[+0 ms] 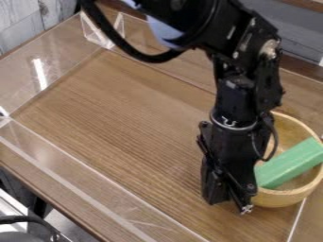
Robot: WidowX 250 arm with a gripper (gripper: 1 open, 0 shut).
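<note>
My black gripper [229,190] points down at the right side of the wooden surface, at the left edge of a round tan bowl [296,197]. A green block [294,164] rests slanted in the bowl, to the right of the fingers. The fingers look close together, with nothing visible between them, though their tips are dark and hard to make out. The bowl's left part is hidden behind the arm.
The wooden surface [108,132] is clear across the left and middle, with clear plastic edging along the left and front. A small clear plastic piece [98,27] stands at the back left.
</note>
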